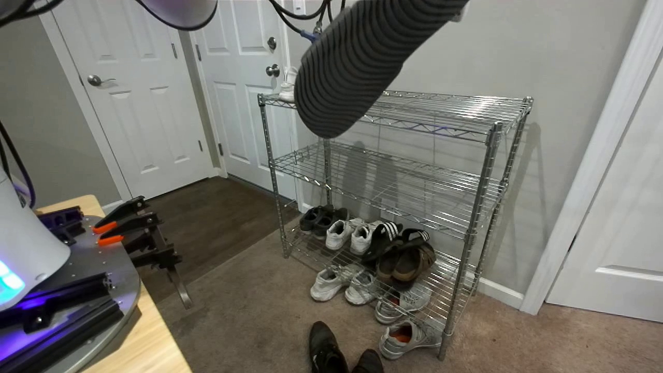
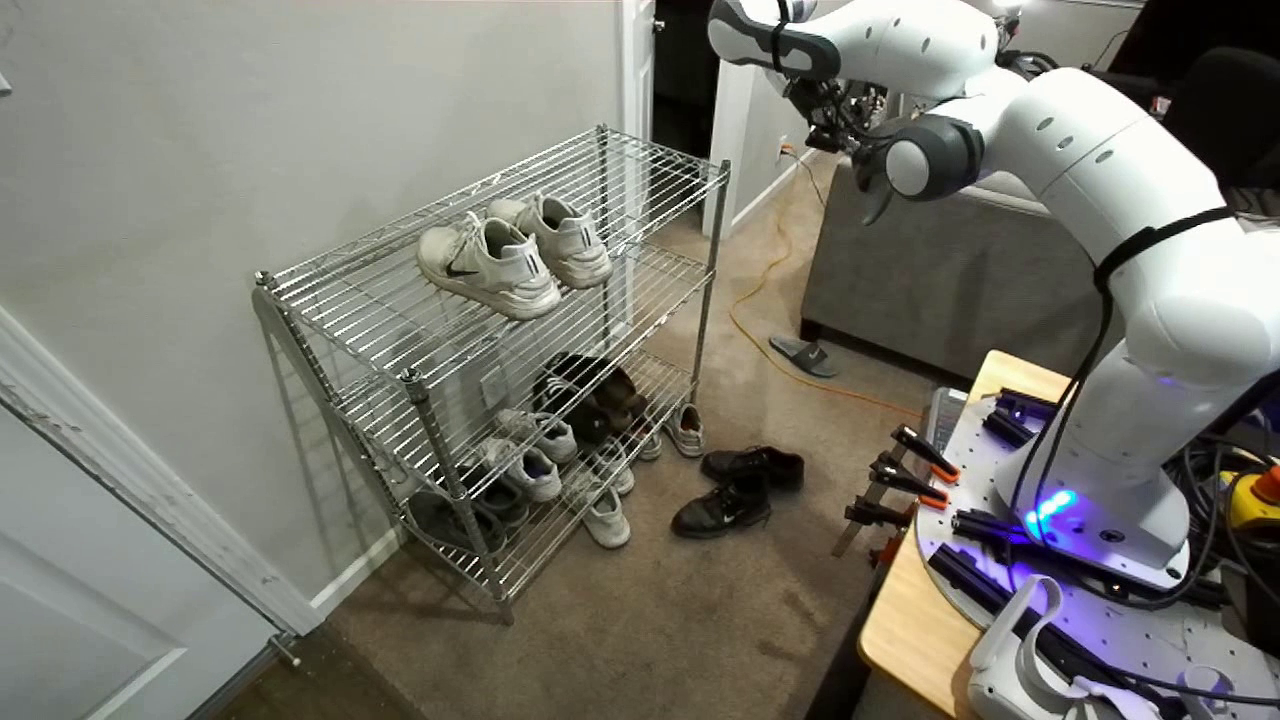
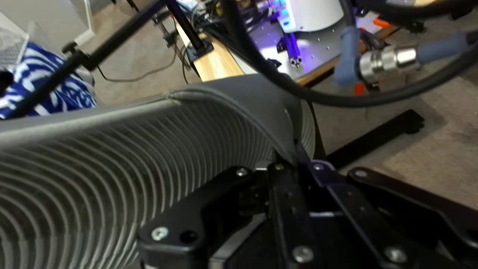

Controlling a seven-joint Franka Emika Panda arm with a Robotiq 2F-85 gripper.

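My gripper is shut on the strap of a dark grey slide sandal (image 3: 264, 96), as the wrist view shows. The ridged sole fills that view's left side. In exterior view 1 the sandal (image 1: 366, 68) hangs large and tilted near the camera, sole outward, in front of the rack's upper part; the gripper is out of that frame. Exterior view 2 has the gripper high up beyond the arm's elbow, mostly hidden. A similar grey slide (image 2: 804, 356) lies on the floor near the sofa.
The wire shoe rack (image 2: 708, 258) carries white sneakers (image 2: 486, 266) on its top shelf and several shoes on its lowest shelf. Its middle shelf (image 1: 429, 177) looks empty. Black shoes (image 2: 726, 510) lie on the carpet in front. Clamps (image 1: 127, 217) jut from the robot's table.
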